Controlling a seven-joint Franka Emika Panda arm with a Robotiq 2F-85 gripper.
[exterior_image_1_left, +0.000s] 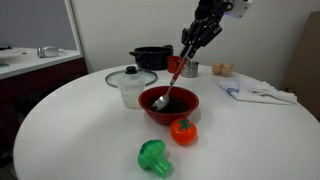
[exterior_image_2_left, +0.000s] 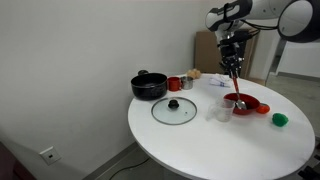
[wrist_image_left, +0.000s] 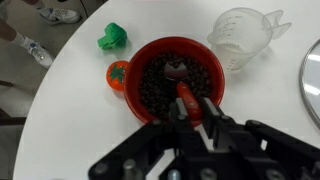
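Note:
A spoon with a red handle slants down from my gripper, which is shut on the handle's upper end. The spoon's metal head is inside a red bowl. Seen from the wrist, the bowl holds many small dark beans, and the spoon head is over or among them; contact is hard to tell. My gripper is above the bowl's near edge in that view.
Around the bowl are a clear measuring cup, a red tomato and green broccoli. Farther back stand a glass lid, a black pot and a white cloth. The table's front left is bare.

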